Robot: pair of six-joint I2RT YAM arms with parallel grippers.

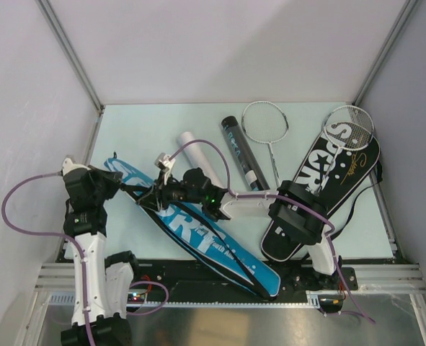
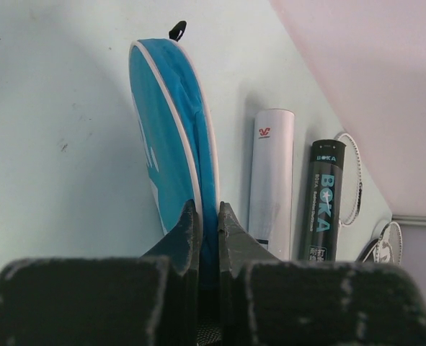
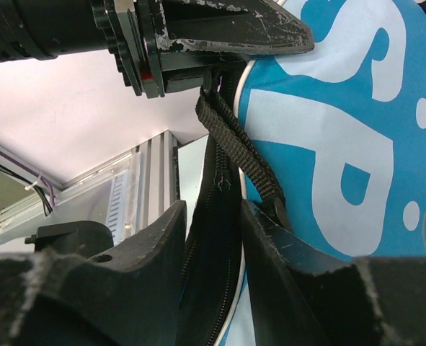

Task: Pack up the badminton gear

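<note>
The blue racket bag lies diagonally across the left and front of the mat. My left gripper is shut on its upper end; in the left wrist view the fingers pinch the bag's edge. My right gripper is just right of the left one, open at the zipped edge and black strap in the right wrist view. A white tube, black shuttlecock tube, two rackets and black bag lie to the right.
The right racket rests on the black bag. The back-left of the mat is clear. Walls border the sides and back, and the blue bag's lower end overhangs the mat's front edge.
</note>
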